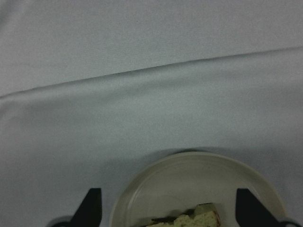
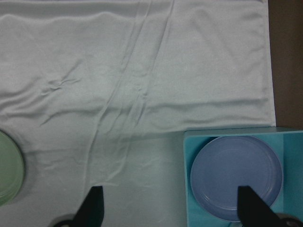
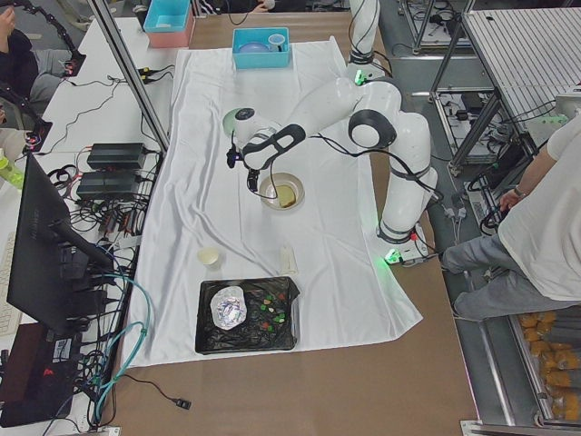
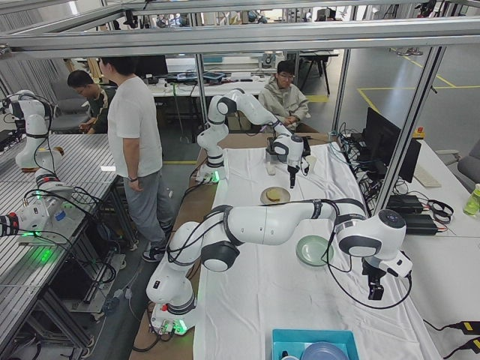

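A beige plate [image 3: 269,194] holds a yellowish piece of food [image 1: 199,218], cake or bread by the look of it. My left gripper is just above and beside this plate, its two fingers wide apart with nothing between them. My right gripper hangs over the far end of the cloth, also open and empty. Beneath it are a green plate [image 2: 9,168] and a blue bin [image 2: 293,175] with a blue plate [image 2: 234,170] and a cup inside, the cup mostly hidden in the right wrist view.
A black tray [image 3: 209,331] with foil and small green pieces lies at one end, near a cream cup [image 3: 209,254] and a pale strip [image 3: 289,260]. People stand and sit beside the table. Much of the white cloth is clear.
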